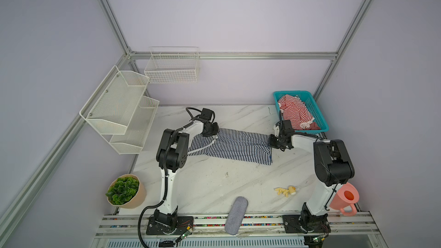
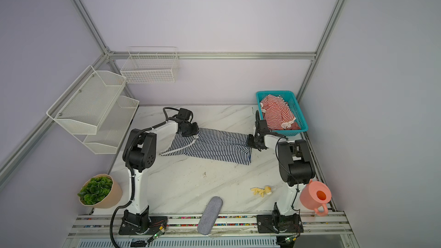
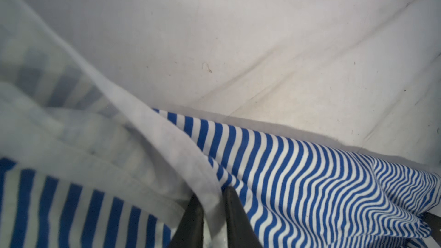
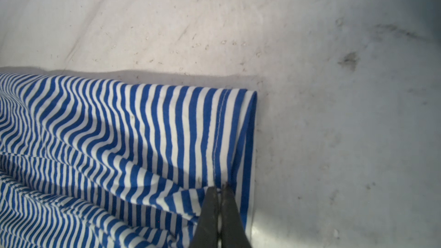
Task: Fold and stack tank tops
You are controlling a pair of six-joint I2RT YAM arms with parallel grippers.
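Note:
A navy-and-white striped tank top [image 1: 238, 149] lies stretched between my grippers, its white-trimmed end at the left. My left gripper is part open at that end, its fingertips low against the cloth. A white trim band [image 3: 170, 140] runs down between its fingers, and whether they grip it is unclear. Over at the cloth's right end, my right gripper is shut at the hem. Folds of the striped fabric [image 4: 186, 199] gather into its fingertips. Red-striped garments [image 1: 294, 110] lie in the turquoise basket [image 1: 318, 112].
White wire shelves [image 1: 112, 105] stand at the left, with a potted plant [image 1: 124, 190] below them. A small yellow toy [image 1: 285, 190] lies front right. A pink watering can [image 1: 345, 197] stands beyond the right arm. Clear tabletop stretches in front of the tank top.

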